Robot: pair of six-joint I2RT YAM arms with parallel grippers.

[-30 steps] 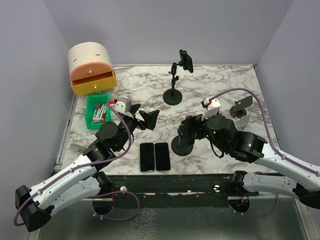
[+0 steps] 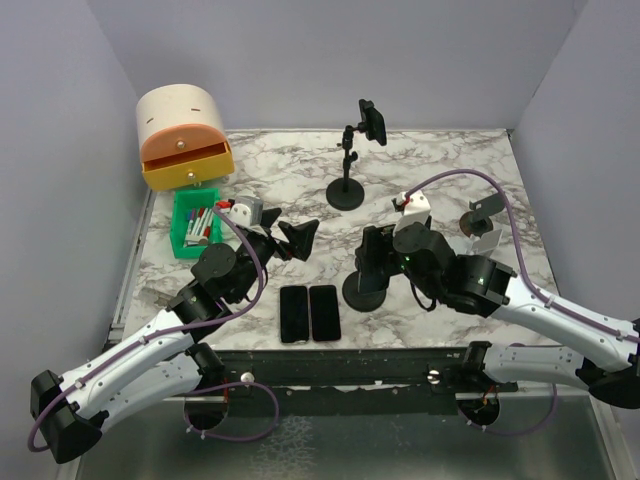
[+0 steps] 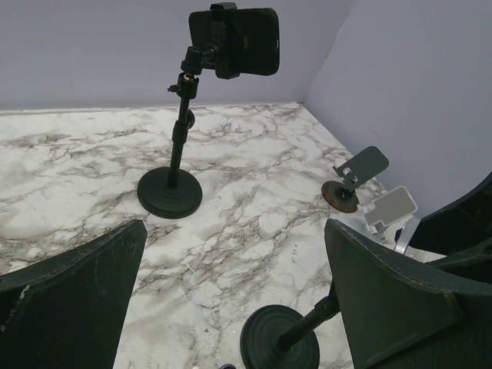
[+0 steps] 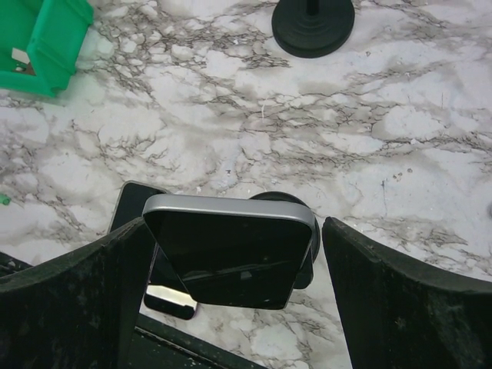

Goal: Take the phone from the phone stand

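Observation:
At the front right, a phone sits high on a black stand with a round base. My right gripper is over it, its fingers at either side of the phone's silver-edged body, part open; whether they touch it I cannot tell. In the left wrist view that stand's base and pole show, the top largely behind a finger. My left gripper stands open left of it, empty. A second stand at the back holds another phone sideways.
Two dark phones lie flat at the front centre. A green tray of markers and a drawer box stand left. Small metal stands are at the right. The centre is fairly clear.
My right arm has shifted slightly upward in the top view, around the phone on the front stand. The left arm has not moved.

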